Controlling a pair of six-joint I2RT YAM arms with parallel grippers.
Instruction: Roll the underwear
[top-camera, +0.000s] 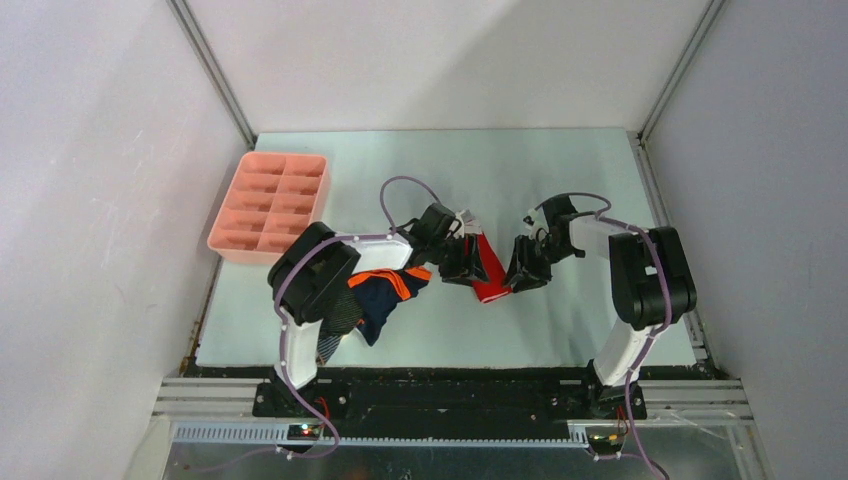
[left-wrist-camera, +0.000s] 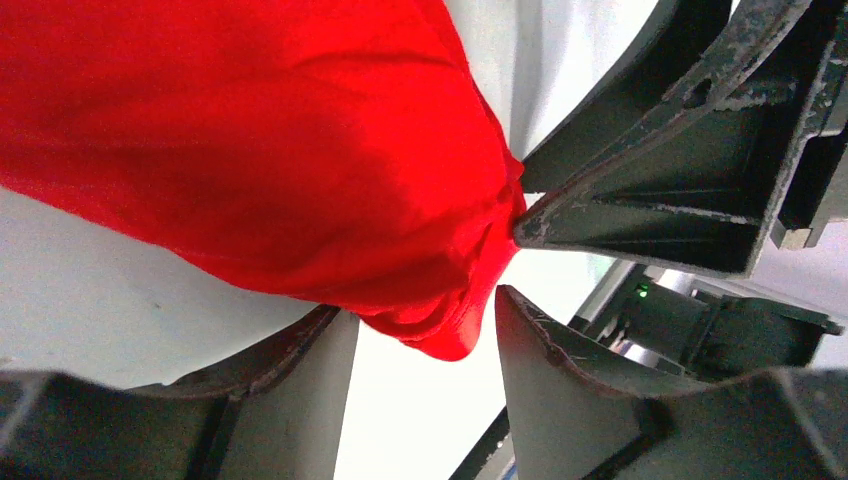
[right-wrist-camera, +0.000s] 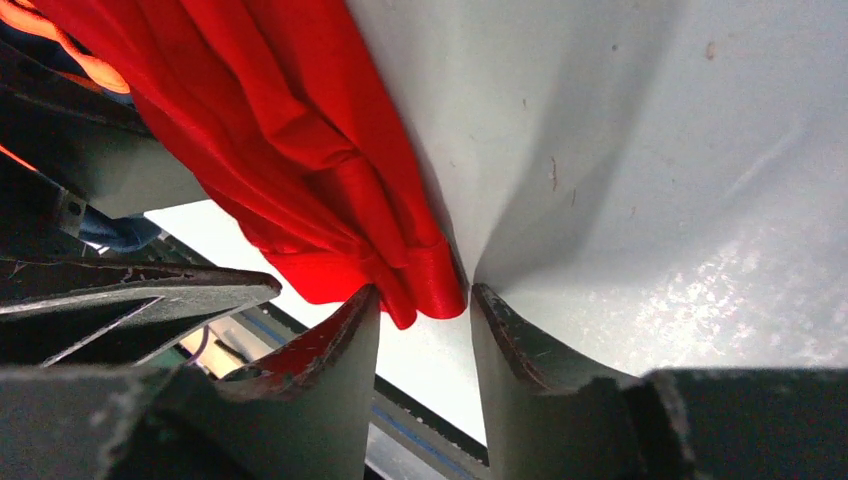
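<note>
The red underwear (top-camera: 494, 269) lies on the table as a folded narrow strip, slanting between my two grippers. My left gripper (top-camera: 466, 281) is at its left side; in the left wrist view, the left gripper has parted fingertips with the cloth's lower end in the gap. My right gripper (top-camera: 514, 288) is at the lower right end. Seen from the right wrist, the right gripper has its fingertips apart, either side of the folded red corner. Neither finger is closed on the cloth. The left arm hides part of the strip's left edge.
A pink compartment box (top-camera: 268, 205), empty, stands at the back left. Dark clothes with orange trim (top-camera: 378, 300) are piled under and in front of the left arm. The table's back and right parts are otherwise clear.
</note>
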